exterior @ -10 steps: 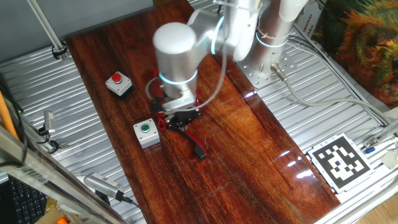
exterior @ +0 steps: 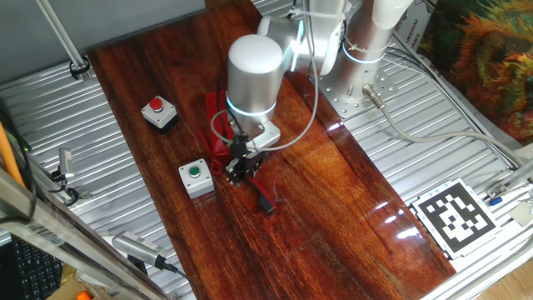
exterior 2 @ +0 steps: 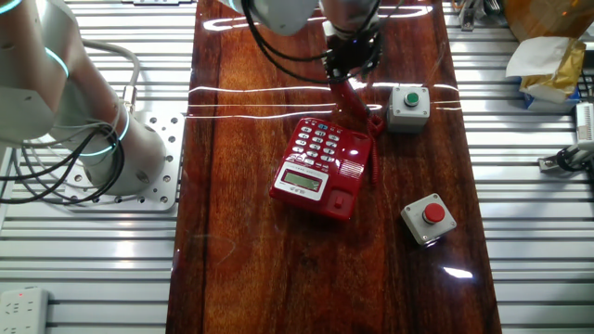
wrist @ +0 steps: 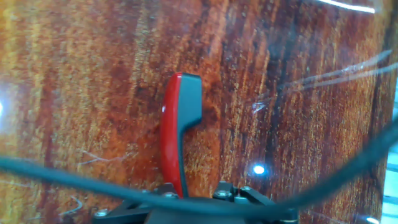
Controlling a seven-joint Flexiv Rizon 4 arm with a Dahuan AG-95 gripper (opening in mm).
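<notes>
A red and black telephone handset (wrist: 169, 130) lies on the wooden table in the wrist view, its black side facing right. Its lower end runs down to my gripper, whose fingertips stand apart with a gap showing to the right of the handset. In exterior view 1 the gripper (exterior: 241, 170) is low over the near part of the handset (exterior: 264, 198); the arm hides that end. The red telephone base (exterior 2: 320, 167), with keypad and small screen, sits on the table behind the gripper, its coiled cord beside it.
A box with a green button (exterior: 196, 177) stands close beside the gripper. Another box with a red button (exterior: 158, 112) sits farther off. Bare table (exterior: 333, 233) extends beyond the handset, and a black-and-white marker board (exterior: 455, 218) lies at the table's edge.
Over the last second the arm and gripper shifted rightward and toward the handset's far end in exterior view 1. The handset appears to lie in the same place.
</notes>
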